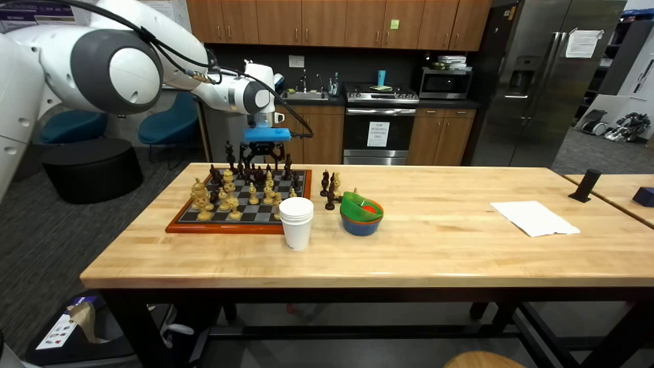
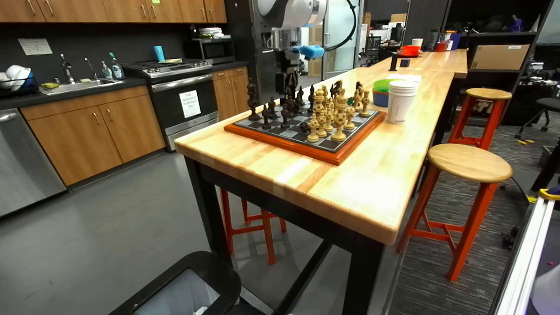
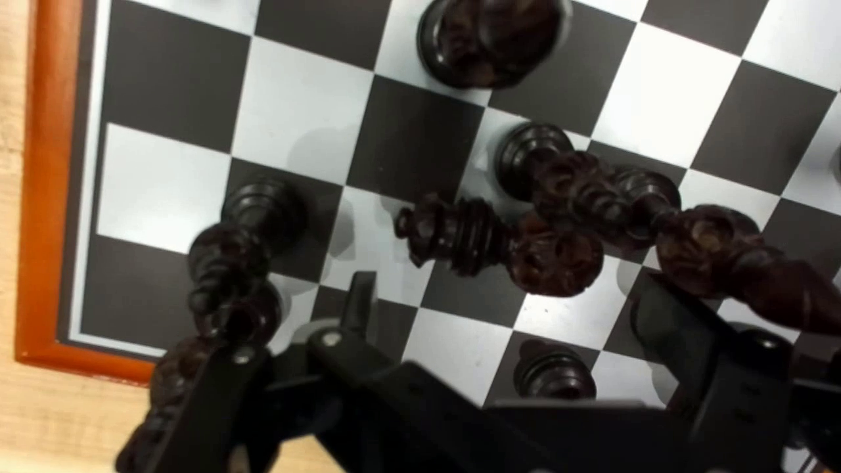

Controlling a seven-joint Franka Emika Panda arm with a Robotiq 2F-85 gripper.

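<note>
A chessboard (image 1: 251, 215) with a red-brown frame lies on the left of the table, dark and light carved pieces standing on it. My gripper (image 1: 262, 160) hangs above the board's far side, pointing down over the dark pieces. In the wrist view, the gripper is open, its two black fingers (image 3: 360, 303) wide apart with nothing held. Just ahead of the gap, a dark piece (image 3: 473, 236) appears to lie across squares. A small dark piece (image 3: 556, 372) sits between the fingers near the palm. Dark pieces also stand close outside the left finger (image 3: 228, 252) and by the right one.
White stacked cups (image 1: 297, 224) stand at the board's near right corner. Beside them are nested bowls (image 1: 361, 226), green over blue, and several pieces (image 1: 330, 191) off the board. A white sheet (image 1: 534, 218) lies on the right. The middle of the table is mostly clear.
</note>
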